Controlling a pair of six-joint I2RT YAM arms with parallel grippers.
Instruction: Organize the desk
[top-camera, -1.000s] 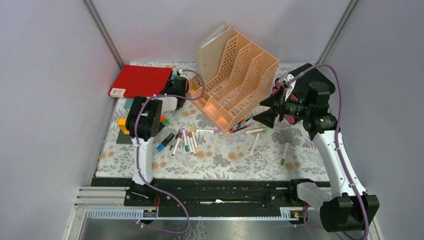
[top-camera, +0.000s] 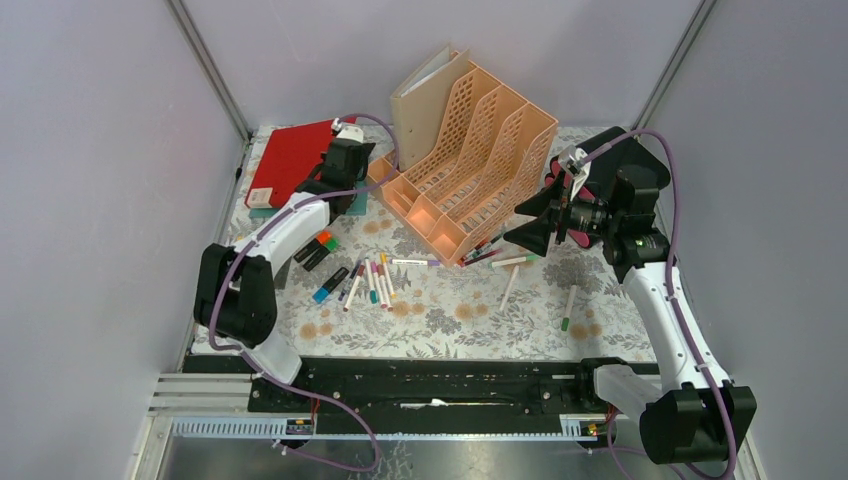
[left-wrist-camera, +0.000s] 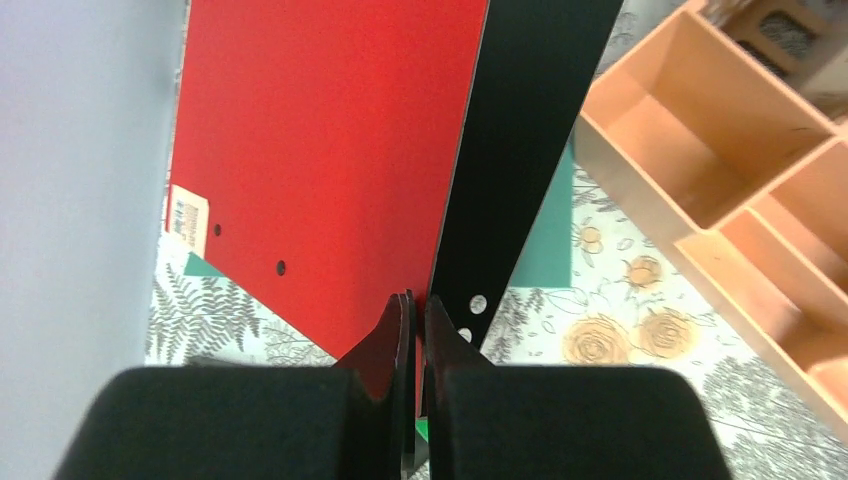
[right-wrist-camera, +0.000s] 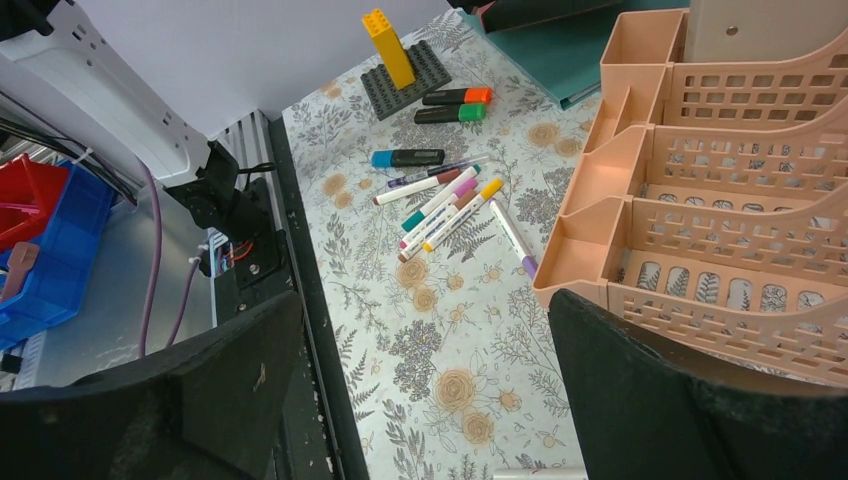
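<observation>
The red folder (top-camera: 285, 158) is at the far left of the desk, tilted up above a teal folder (left-wrist-camera: 545, 250). In the left wrist view, my left gripper is shut at the edge of the red folder (left-wrist-camera: 320, 130), whose red and black covers run up from between the fingers. Beside the organizer, my right gripper (top-camera: 537, 220) hangs open and empty. The peach organizer (top-camera: 470, 170) stands at the back centre, a beige binder (top-camera: 425, 105) in its left slot. Several pens (right-wrist-camera: 450, 215) and dark highlighters (right-wrist-camera: 455, 96) are scattered over the desk.
A yellow block (right-wrist-camera: 388, 48) stands on a grey plate (right-wrist-camera: 425, 70) at the left. On the far right, a black item (top-camera: 625, 165) lies behind my right arm. Front centre of the patterned desktop (top-camera: 430, 330) is clear.
The red folder has turned and its right end has swung up and back. My left arm has moved leftward and back with it. The right arm stays put.
</observation>
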